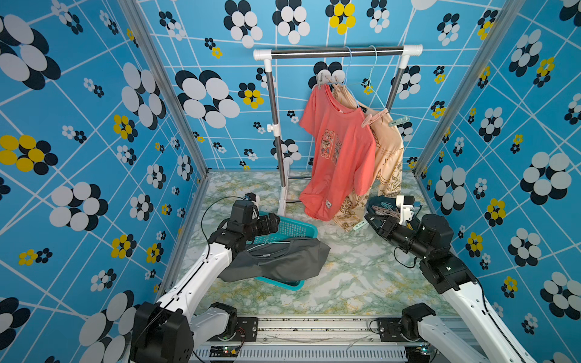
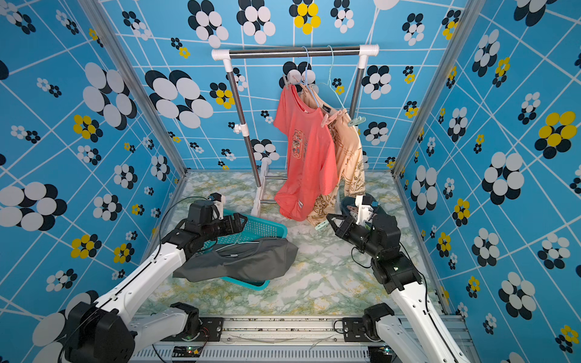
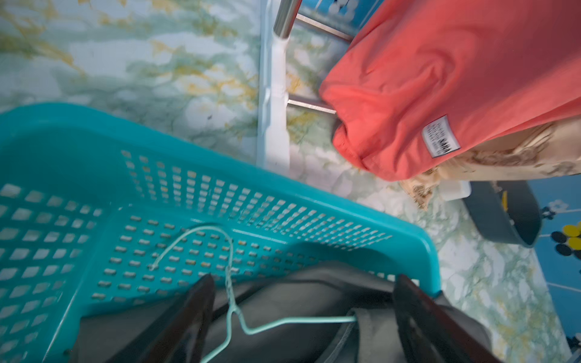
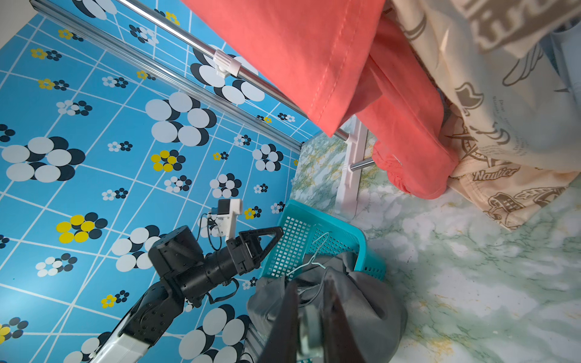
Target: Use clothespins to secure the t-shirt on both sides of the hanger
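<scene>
A dark grey t-shirt (image 1: 290, 260) with a pale green hanger (image 3: 290, 320) in it lies across the teal basket (image 1: 289, 221). In the left wrist view the hook points up inside the basket, and grey cloth covers most of the hanger. My left gripper (image 1: 273, 224) is over the basket's left part; its fingers (image 3: 187, 314) are apart, with nothing gripped between them. To the right of the shirt, my right gripper (image 1: 370, 224) is shut on a pale green clothespin (image 1: 360, 225), which sticks out past its fingertips and is blurred in its own wrist view.
A coral t-shirt (image 1: 342, 151) and a beige printed shirt (image 1: 387, 148) hang on the metal rack (image 1: 339, 52), with a pink clothespin (image 1: 375, 117) and a green one (image 1: 398, 121) at their shoulders. Behind my right gripper stands a dark bin (image 1: 381, 203). Bare floor lies between the arms.
</scene>
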